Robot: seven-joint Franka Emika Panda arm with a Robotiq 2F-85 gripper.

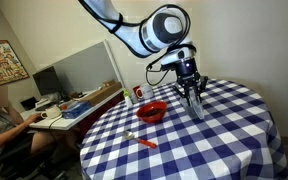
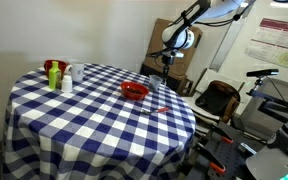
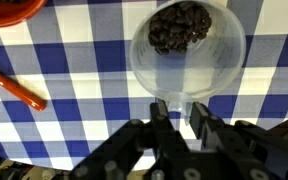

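Observation:
A clear cup with dark beans inside appears below my gripper in the wrist view. The fingers are shut on its near rim. Exterior view 1 has the gripper low over the right part of the checkered table, with the pale cup at its tips. From the other side, the cup shows near the table's far end, under the gripper. Whether its base touches the cloth is hard to tell.
A red bowl stands left of the cup, holding something dark. An orange-handled utensil lies in front of the bowl. Bottles, a white mug and another red bowl stand at the opposite end. Cloth around the cup is clear.

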